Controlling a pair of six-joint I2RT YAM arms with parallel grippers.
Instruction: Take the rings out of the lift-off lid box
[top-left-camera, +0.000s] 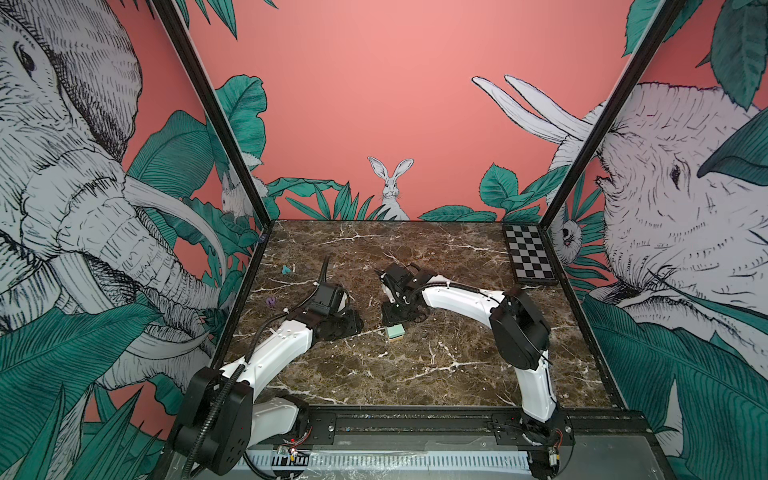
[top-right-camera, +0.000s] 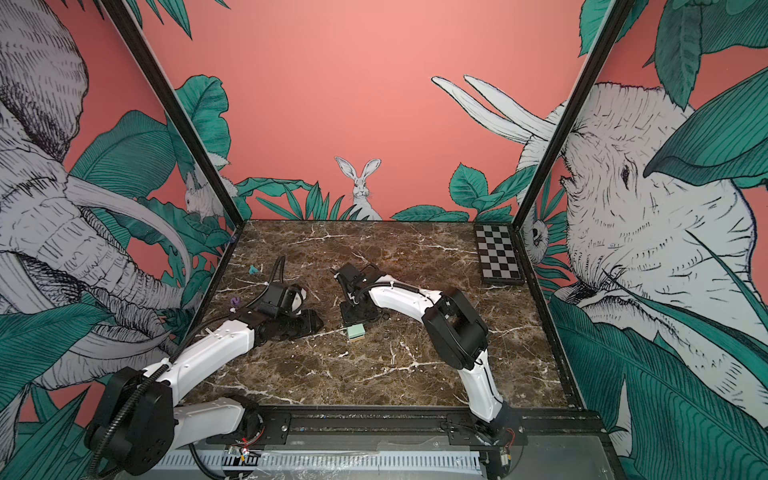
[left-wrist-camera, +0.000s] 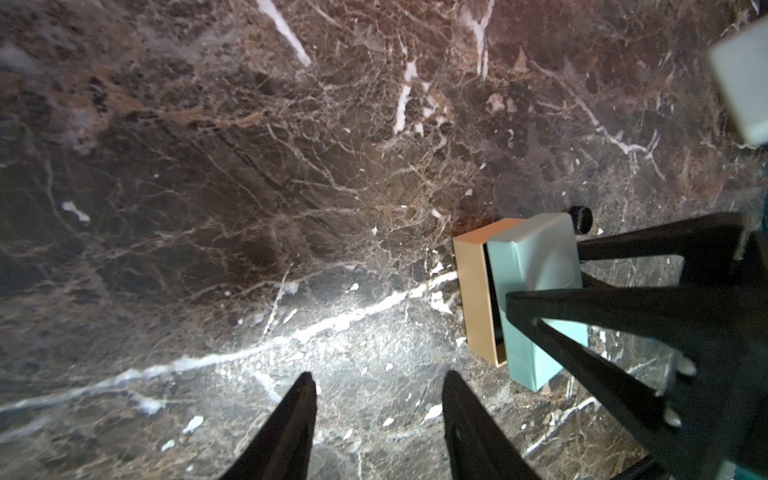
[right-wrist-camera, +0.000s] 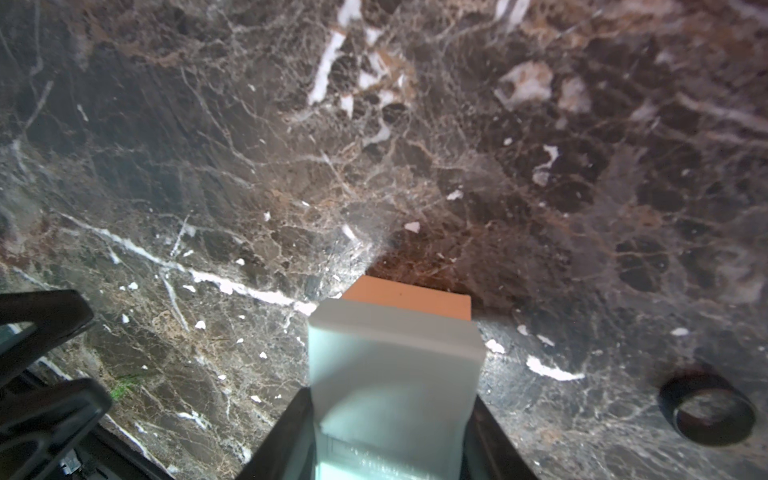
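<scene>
My right gripper is shut on the mint-green lid (right-wrist-camera: 396, 360), one finger on each side of it. Below the lid shows the orange-tan box base (left-wrist-camera: 477, 308), upright on the marble table. In the left wrist view a dark gap runs between lid and base, so the lid sits raised and skewed over it. The inside of the box is hidden. A black ring (right-wrist-camera: 708, 408) lies on the table beside the box. My left gripper stands open to the left of the box, nothing between its fingers.
A checkered board (top-left-camera: 530, 254) lies at the back right. Small turquoise (top-left-camera: 286, 270) and purple (top-left-camera: 271, 301) objects lie on the left side of the table. The two grippers are close together at mid-table; the front and the right are mostly clear.
</scene>
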